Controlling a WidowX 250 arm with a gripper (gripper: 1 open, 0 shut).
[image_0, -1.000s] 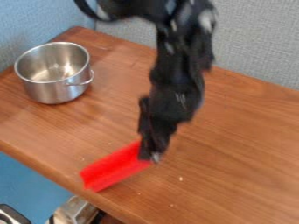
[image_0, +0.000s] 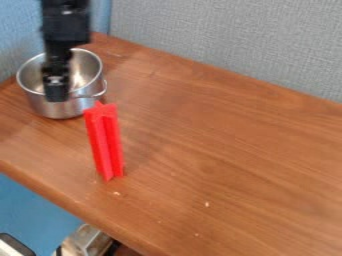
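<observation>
A red block (image_0: 106, 142) stands upright on the wooden table (image_0: 227, 160), left of centre. A steel pot (image_0: 74, 100) with wire handles sits at the back left. My dark gripper (image_0: 55, 85) is blurred and hangs over the pot, its lower end in front of or inside the rim; which, I cannot tell. The red block is apart from it. The fingers are too blurred to show their state.
Grey and blue walls (image_0: 234, 40) bound the table at the back and left. The right and middle of the table are clear. A metal object (image_0: 86, 240) lies at the lower-left edge.
My gripper has moved up and left from the red block to the pot. The block, earlier lying tilted at the gripper, now stands upright alone.
</observation>
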